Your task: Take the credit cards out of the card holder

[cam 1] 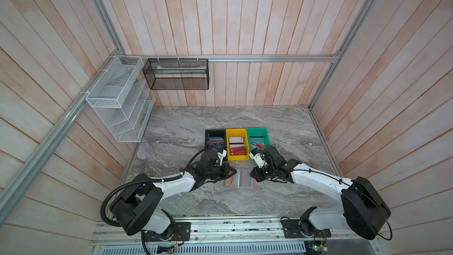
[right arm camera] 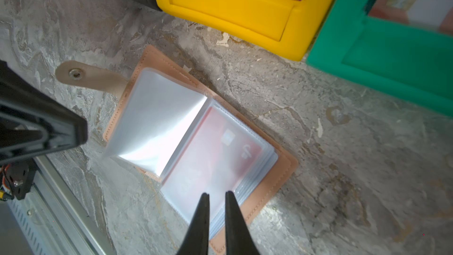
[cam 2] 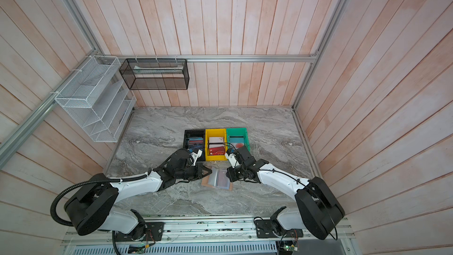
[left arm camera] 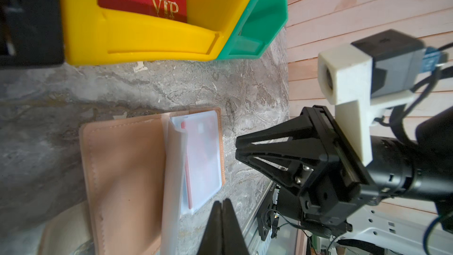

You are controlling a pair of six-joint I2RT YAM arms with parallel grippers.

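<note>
The card holder [right arm camera: 278,165] lies open on the marble table, its clear sleeves [right arm camera: 212,155] showing a pale pinkish card. A tan leather cover [left arm camera: 125,170] and a strap with a snap [right arm camera: 85,75] form its left side. My left gripper is shut at the holder's near side, nothing visible between its fingers. My right gripper is over the right-hand sleeves, its fingertips slightly apart with nothing held between them.
Behind the holder stand a black bin [cam 1: 207,139], a yellow bin [right arm camera: 226,4] and a green bin [right arm camera: 382,56], all holding cards. Wire baskets [cam 1: 175,85] hang on the walls. The table's sides are clear.
</note>
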